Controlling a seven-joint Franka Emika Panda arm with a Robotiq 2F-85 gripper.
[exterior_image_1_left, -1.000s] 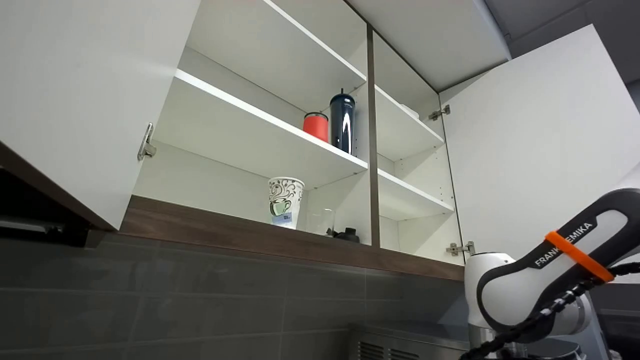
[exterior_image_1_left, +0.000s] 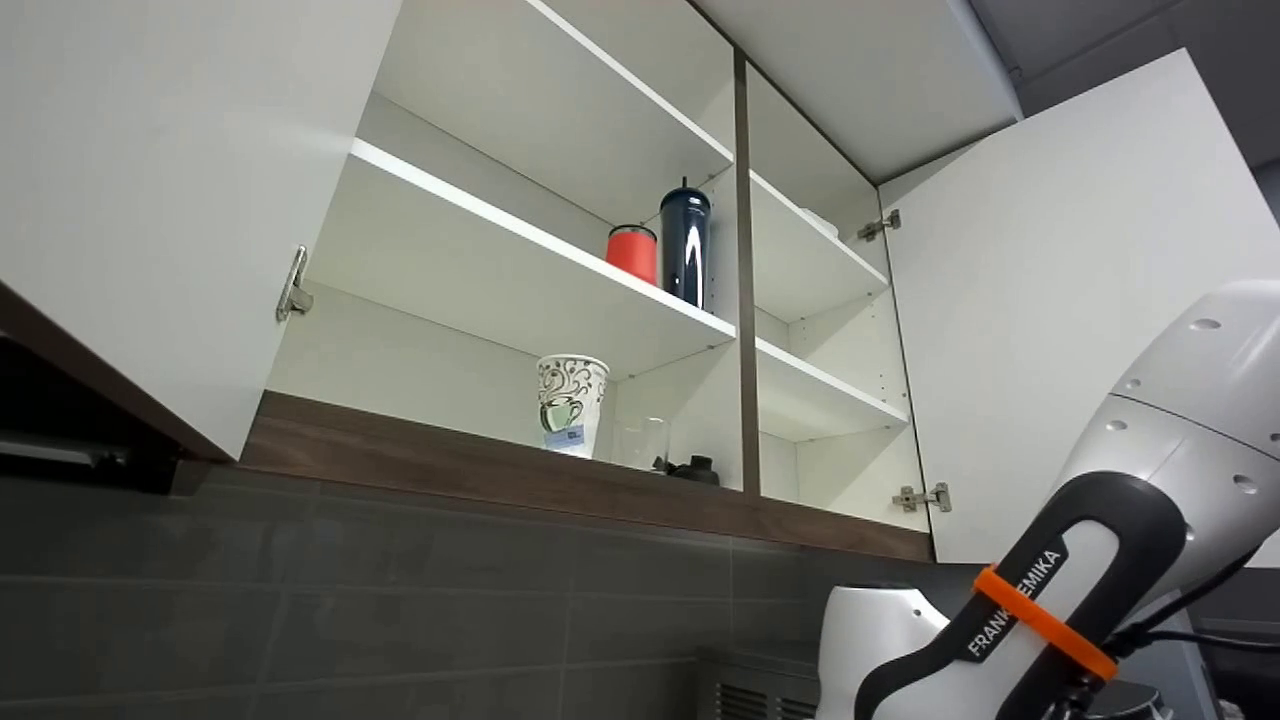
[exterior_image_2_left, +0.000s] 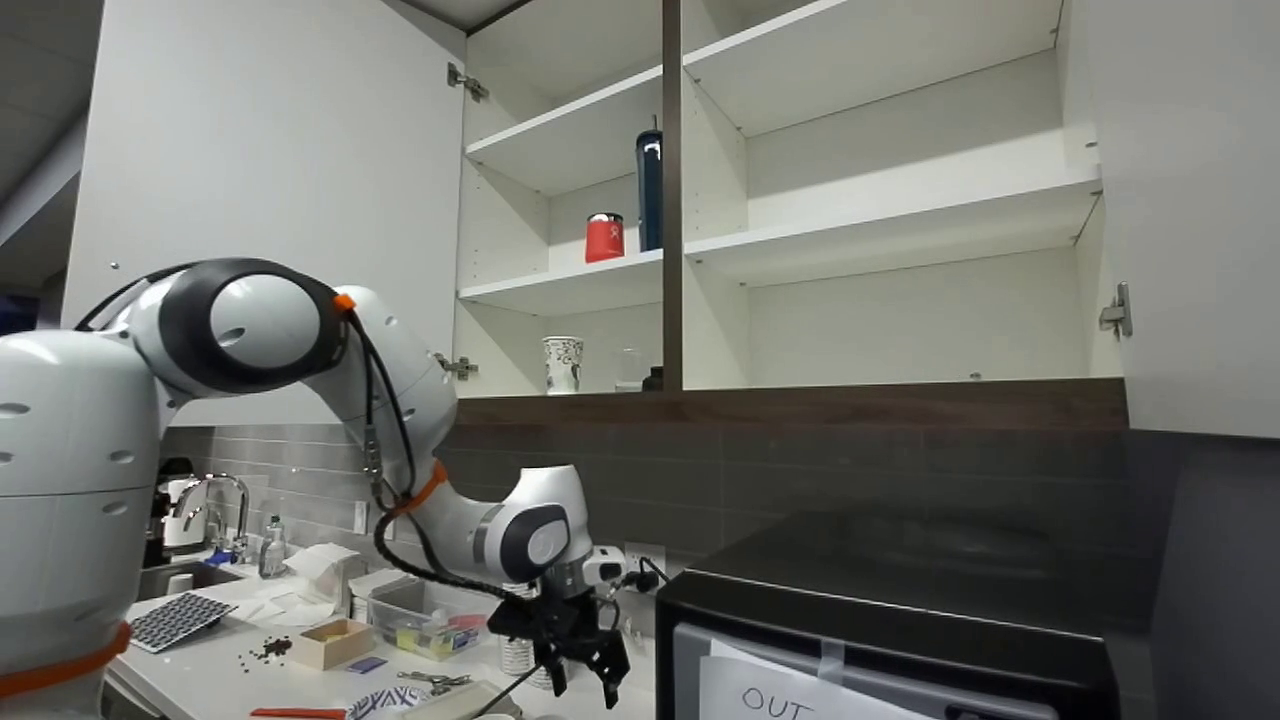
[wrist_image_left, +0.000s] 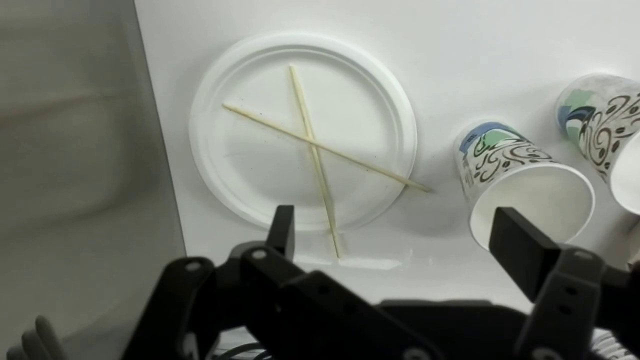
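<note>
In the wrist view my gripper is open, its black fingers wide apart and nothing between them. A white round plate (wrist_image_left: 258, 162) lies on the counter just beyond the left finger. Two thin wooden chopsticks cross on it: one chopstick (wrist_image_left: 360, 163) runs over the right rim, the other chopstick (wrist_image_left: 321, 174) over the near rim. Right of the plate stands a patterned paper cup (wrist_image_left: 510, 150), its open mouth close to the right finger. A second patterned cup (wrist_image_left: 606, 123) is at the right edge. In exterior view 2 the gripper (exterior_image_2_left: 588, 690) hangs low over the counter, beside the microwave.
The black microwave (exterior_image_2_left: 888, 600) stands right of the gripper. Left on the counter are a clear plastic bin (exterior_image_2_left: 420, 624) and a wooden box (exterior_image_2_left: 332, 644). Above, the open cabinet holds a red tumbler (exterior_image_1_left: 632, 253), a dark bottle (exterior_image_1_left: 686, 248) and a paper cup (exterior_image_1_left: 571, 404).
In exterior view 1 the arm has shifted left and lower, and its forearm now slopes more steeply. The cabinet and its contents stay as they were.
</note>
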